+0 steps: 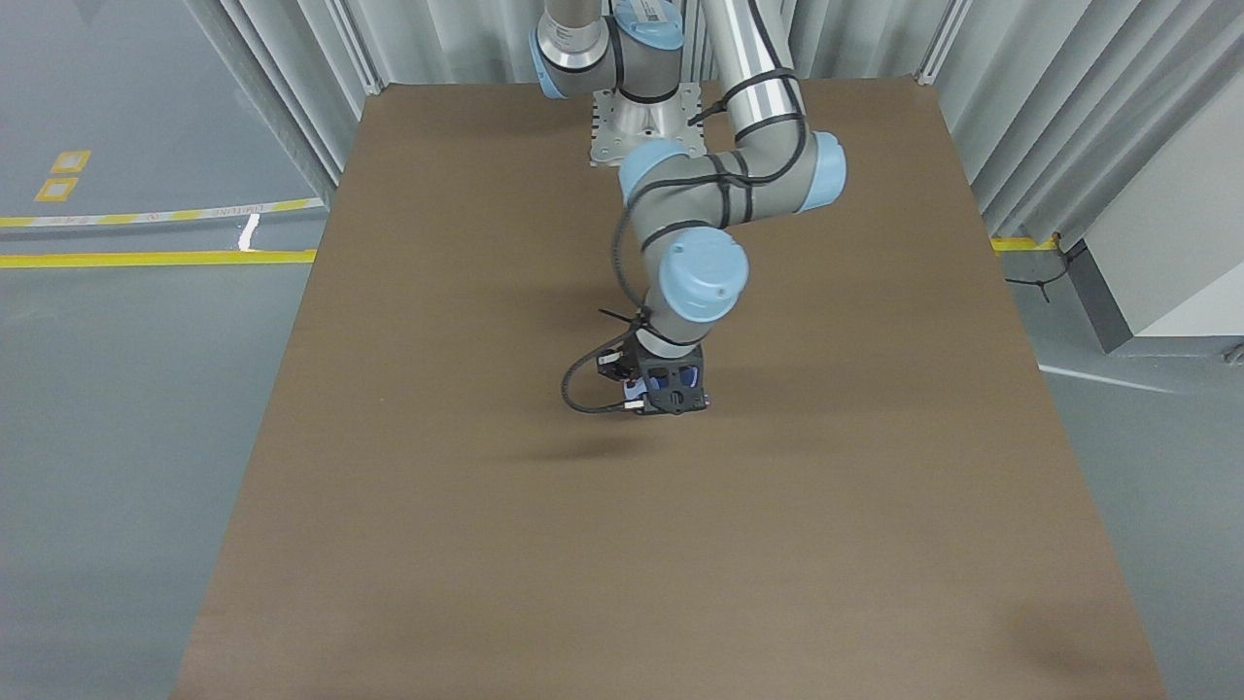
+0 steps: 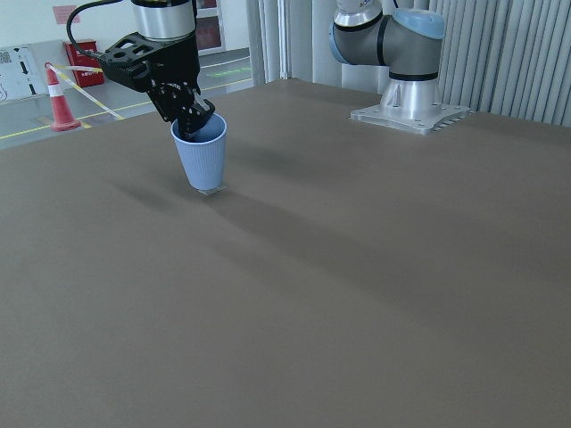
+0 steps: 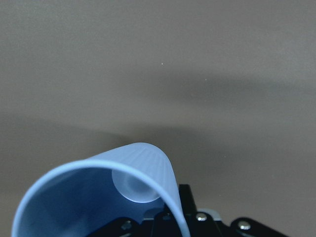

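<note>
A light-blue ribbed cup (image 2: 202, 162) is held upright just off the table by my black gripper (image 2: 189, 119), whose fingertips reach over and into its rim in the left view. In the wrist view the cup (image 3: 148, 163) fills the lower left, rim toward the camera, with a paler round shape inside it; the black gripper parts sit behind and beside its right side. A small pale piece shows under the cup in the left view. In the front view the gripper (image 1: 653, 387) mostly hides the cup. The fingers are closed on the cup wall.
The brown tabletop (image 1: 653, 548) is otherwise bare, with wide free room around the cup. The robot's base plate (image 1: 606, 146) sits at the back edge, with curtains behind it. Floor lies beyond both side edges.
</note>
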